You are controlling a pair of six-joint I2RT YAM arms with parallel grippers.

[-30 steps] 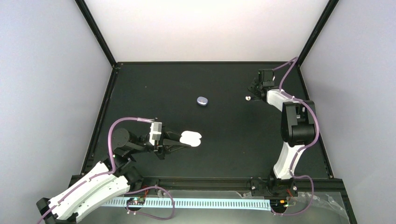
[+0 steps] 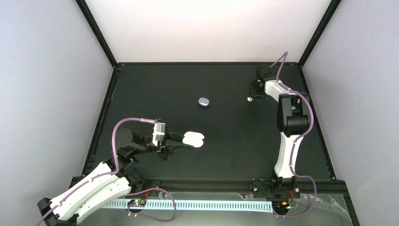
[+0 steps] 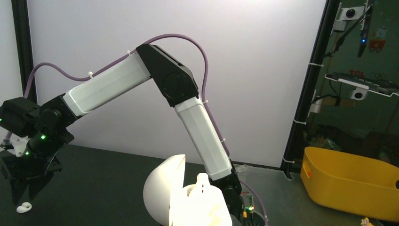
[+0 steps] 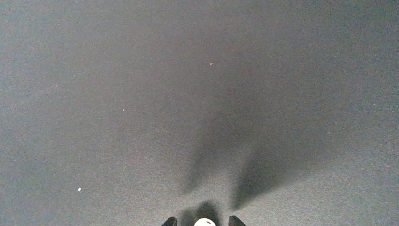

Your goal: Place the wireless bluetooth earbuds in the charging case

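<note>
The white charging case point(image 2: 193, 141) is held by my left gripper point(image 2: 181, 141), shut on it; in the left wrist view the case point(image 3: 197, 202) stands with its lid swung open. My right gripper point(image 2: 254, 94) hangs low at the back right, part open, over a white earbud point(image 2: 250, 99). That earbud point(image 4: 205, 222) shows at the bottom edge of the right wrist view, between the two fingertips, apparently lying on the table. A silvery lilac oval object point(image 2: 203, 101) lies on the table left of the earbud.
The black table point(image 2: 226, 150) is mostly clear between the arms. White walls bound it at the sides and back. A yellow bin point(image 3: 348, 188) stands outside the work area in the left wrist view.
The right arm and wrist have shifted slightly left and toward the back, staying over the earbud. The left gripper and case have barely moved.
</note>
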